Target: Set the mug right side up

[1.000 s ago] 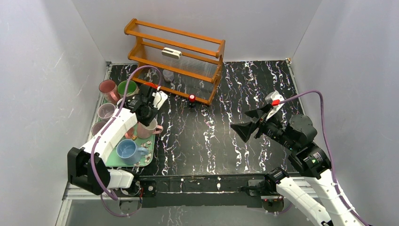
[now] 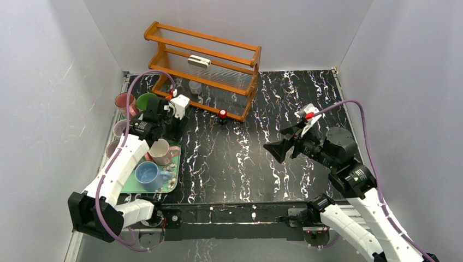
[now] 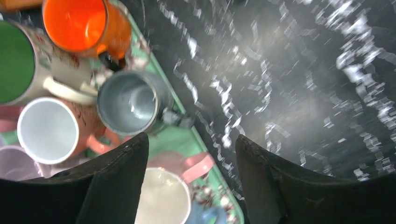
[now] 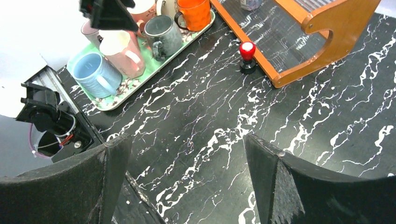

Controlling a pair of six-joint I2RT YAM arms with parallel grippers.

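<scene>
The pink mug [image 2: 161, 153] stands upright on the green tray [image 2: 173, 180], its pale inside facing up and its handle to the right. In the left wrist view the same pink mug [image 3: 168, 161] appears low in the picture, partly hidden by a finger. My left gripper is open with a wide gap between its fingers and holds nothing; it hangs above the tray, clear of the mug. Over the right part of the counter, well away from the tray, my right gripper is open and empty.
Close around the pink mug are a blue mug [image 4: 96, 73], a grey mug [image 4: 163, 37] and several others. A wooden rack [image 2: 205, 65] stands at the back, with a red-topped object [image 2: 223, 117] before it. The counter's middle is clear.
The pink mug moved left, and my left gripper shifted up the picture, away from it. My right arm drifted slightly to the left.
</scene>
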